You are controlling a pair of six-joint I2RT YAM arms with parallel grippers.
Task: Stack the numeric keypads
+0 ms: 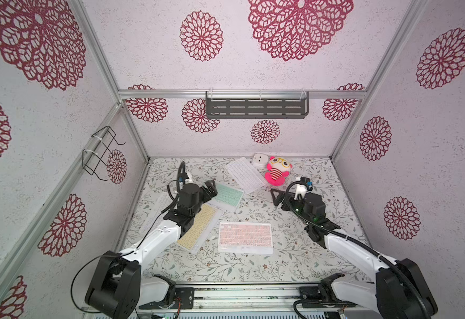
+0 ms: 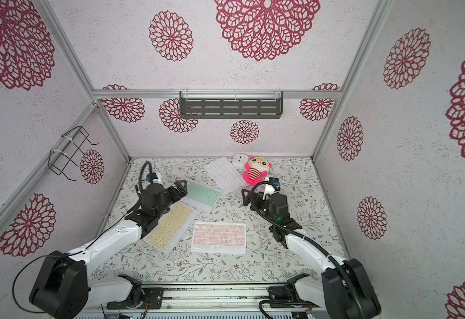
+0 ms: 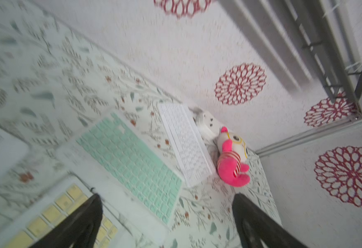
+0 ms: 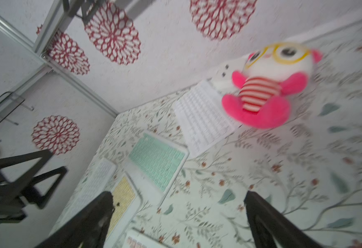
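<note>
The pink keypad (image 1: 245, 237) lies flat at the front middle of the table. Left of it, partly behind my left arm, is the yellow keypad (image 2: 171, 226). The green keypad (image 3: 131, 161) lies beyond the yellow one. Farther back, angled, is a white keypad (image 4: 203, 117). Another white keypad (image 4: 90, 184) lies at the far left, mostly covered by the left arm in the top views. My left gripper (image 1: 210, 188) is open over the green keypad's left part. My right gripper (image 1: 276, 197) is open right of the white and green keypads. Neither holds anything.
A pink and white plush toy (image 1: 278, 171) sits at the back beside a small white object with dark dots (image 1: 260, 160). A grey shelf (image 1: 256, 108) hangs on the back wall, and a wire rack (image 1: 99, 151) on the left. The right side of the table is bare.
</note>
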